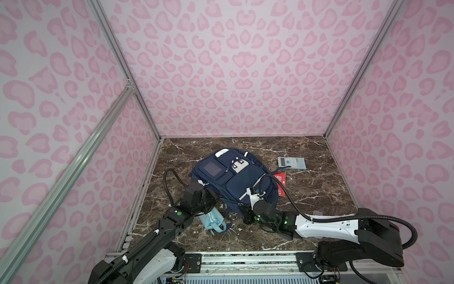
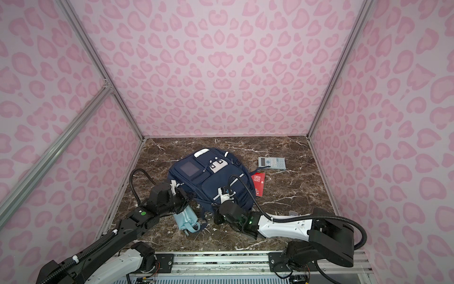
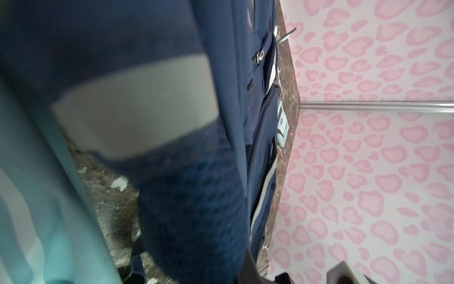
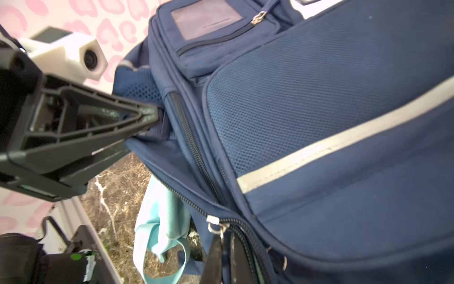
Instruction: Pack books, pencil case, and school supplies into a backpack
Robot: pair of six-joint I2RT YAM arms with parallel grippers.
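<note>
The navy backpack (image 1: 241,184) lies flat in mid-table, its side zipper (image 4: 212,220) partly open near the front. My left gripper (image 1: 208,198) is at the backpack's near-left side above a light blue pencil case (image 4: 163,213); its fingers are mostly hidden, so whether it is open or shut is unclear. My right gripper is at the near zipper pull, shut; whether it pinches the pull is unclear. A calculator (image 1: 291,163) and a red book (image 2: 259,182) lie right of the backpack.
Pink patterned walls enclose the marble table (image 1: 321,184). The back-left corner and right side are mostly clear. Both arms occupy the front.
</note>
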